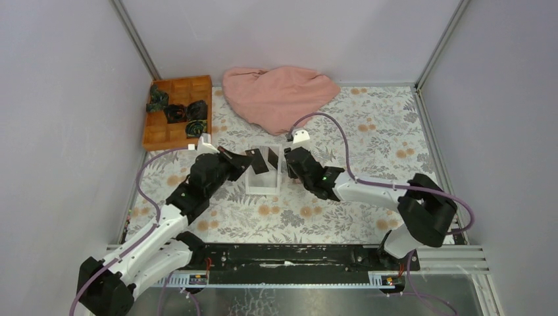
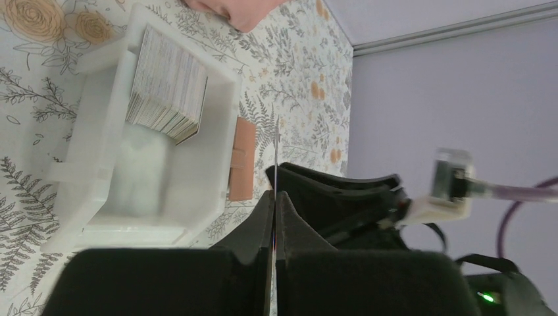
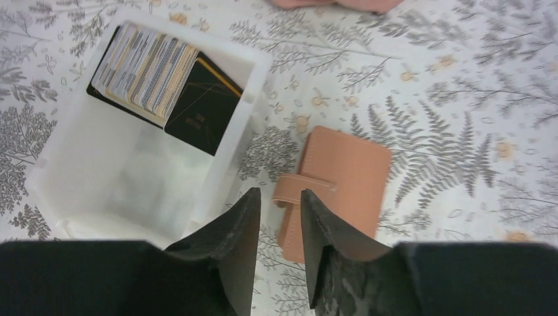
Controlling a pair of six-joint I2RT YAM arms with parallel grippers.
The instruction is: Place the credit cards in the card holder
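The white card holder box stands mid-table. A stack of cards fills its far end, with a black card at one side of the stack in the right wrist view. My left gripper is at the box's left, shut on a dark card that reaches over the box. In the left wrist view that held card appears edge-on, as a thin line between the fingertips. Close by the box's right wall is my right gripper, partly open, nothing seen between its fingers.
A flat brown piece with a strap lies on the table right of the box. Behind is a pink cloth. An orange compartment tray with dark items occupies the back left. Open table extends to the right.
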